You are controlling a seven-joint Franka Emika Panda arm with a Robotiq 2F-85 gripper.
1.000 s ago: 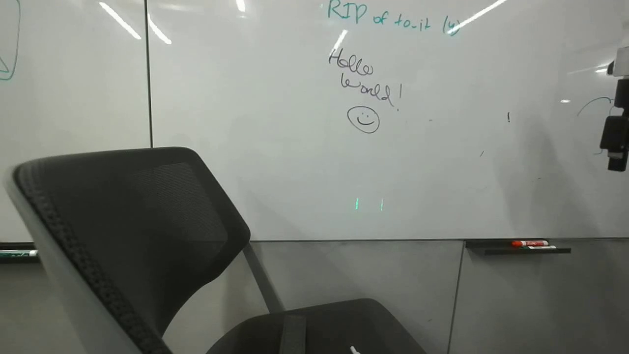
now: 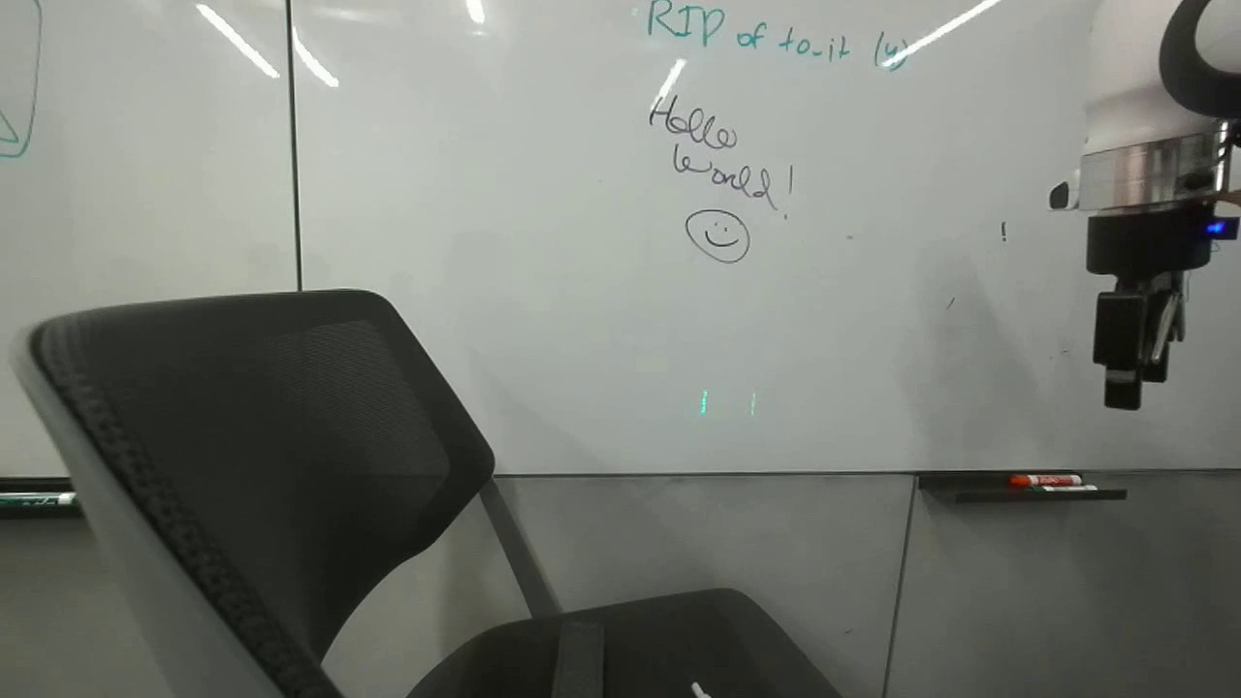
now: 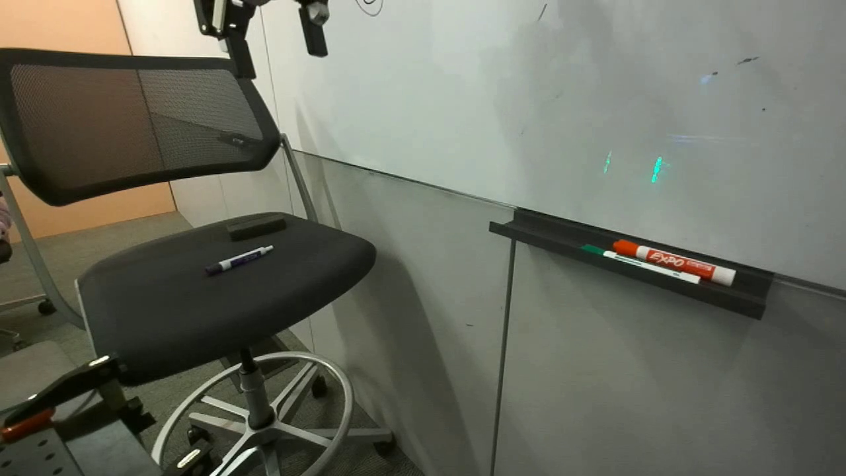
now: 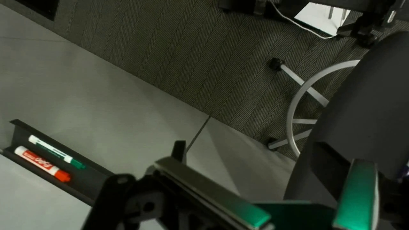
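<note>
My gripper [image 3: 279,63] hangs open in the air in front of the whiteboard [image 3: 444,87], with nothing between its fingers. In exterior view 1 the gripper [image 2: 1130,390] is at the right edge, above the level of the black marker tray [image 2: 966,496]. That tray holds a red-capped EXPO marker [image 3: 674,262] and a slimmer green-capped marker [image 3: 654,268]; both also show at left in the wrist view, well apart from the fingers. On the black chair seat [image 3: 230,309] lie a white marker with a dark cap [image 3: 240,259] and a dark eraser-like block [image 3: 256,227].
A mesh chair back [image 2: 268,430] rises in front of the whiteboard and is a large obstacle. The board carries handwriting and a smiley face [image 2: 717,237]. At far left, another tray holds a marker [image 2: 35,499]. The air between chair and right-hand tray looks clear.
In exterior view 1 my gripper has moved left and lower, and more of the arm now shows. The chair, tray and markers have stayed in place.
</note>
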